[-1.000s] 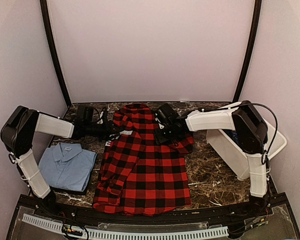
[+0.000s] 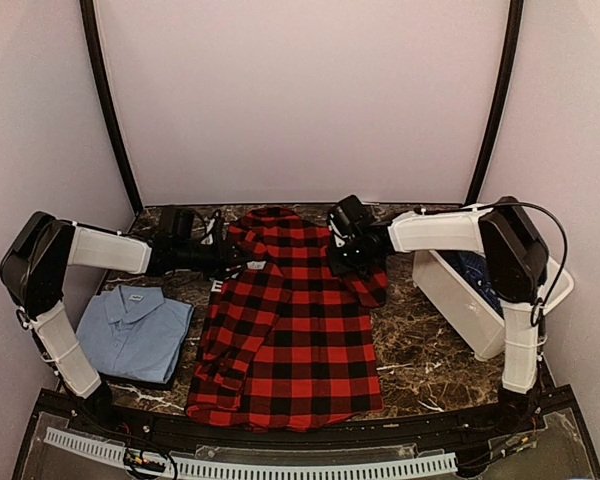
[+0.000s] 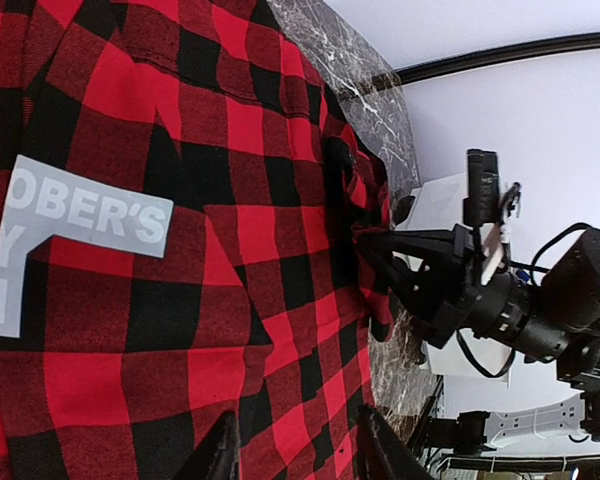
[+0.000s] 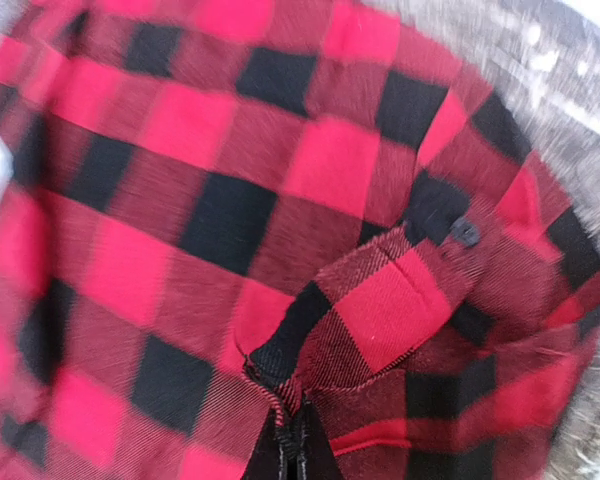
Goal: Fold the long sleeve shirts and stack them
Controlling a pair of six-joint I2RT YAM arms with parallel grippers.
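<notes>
A red-and-black checked shirt (image 2: 315,350) lies spread across the middle, its collar end at the back. Its left sleeve (image 2: 242,320) is laid over the front, running down toward the hem. My left gripper is open above that left side, with no cloth visible between its fingers. On the right, my right gripper is shut on the edge of the right sleeve's cuff (image 4: 390,310); cloth gathers at its fingertips. A blue shirt (image 2: 135,335), folded with collar up, rests at the left.
A white bin (image 2: 450,300) with dark blue cloth (image 2: 477,272) inside stands at the right, under the right arm. Bare marble tabletop (image 2: 415,365) shows between shirt and bin. A grey lettered strip (image 3: 90,210) lies on the shirt's left part.
My right gripper has shifted to the right over the shirt, and the right sleeve cloth beside it has moved slightly. The left arm has barely moved; the blue shirt is unchanged.
</notes>
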